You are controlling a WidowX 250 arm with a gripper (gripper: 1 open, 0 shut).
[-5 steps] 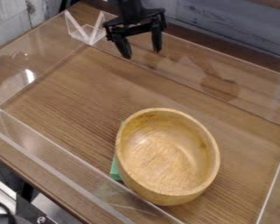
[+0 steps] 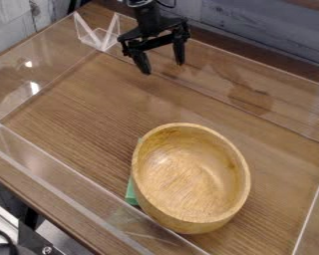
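Observation:
The black robot gripper [image 2: 159,58] is at the top centre of the camera view, small and dark, above the far part of the wooden surface. Its two fingers stand apart, with nothing visible between them. A large wooden bowl [image 2: 189,179] sits at the bottom centre, well away from the gripper. A green object [image 2: 133,194] shows partly from beneath the bowl's left side.
The wooden surface [image 2: 83,129] is mostly bare, with wide free room in the middle and right. Clear plastic pieces are at the upper left and along the left edge. Dark clutter lies beyond the lower-left edge.
The arm and gripper have shifted slightly at the top of the view. The bowl and green object have not moved.

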